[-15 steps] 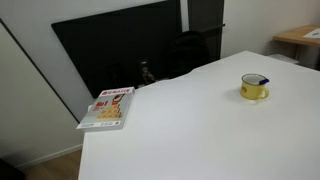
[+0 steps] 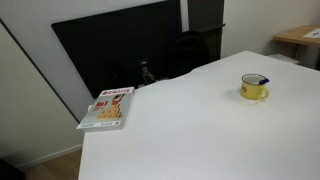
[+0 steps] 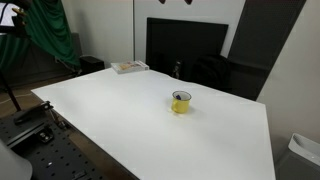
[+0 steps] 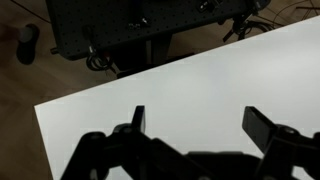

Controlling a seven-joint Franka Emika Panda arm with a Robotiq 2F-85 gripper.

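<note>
A yellow mug (image 2: 254,88) stands upright on the white table (image 2: 190,130), with a dark blue item (image 2: 264,81) showing at its rim. The second exterior view has the same yellow mug (image 3: 181,103) near the middle of the table. In the wrist view, my gripper is open, its two dark fingers wide apart over bare white tabletop and nothing between them. Neither the mug nor the book shows there. Dark arm parts (image 3: 175,2) hang at the top edge of the second exterior view.
A book or flat box (image 2: 107,109) lies at one table corner. Beside the table are a perforated dark platform (image 4: 110,25) with cables and a pale bin (image 3: 299,158). Most of the tabletop is clear.
</note>
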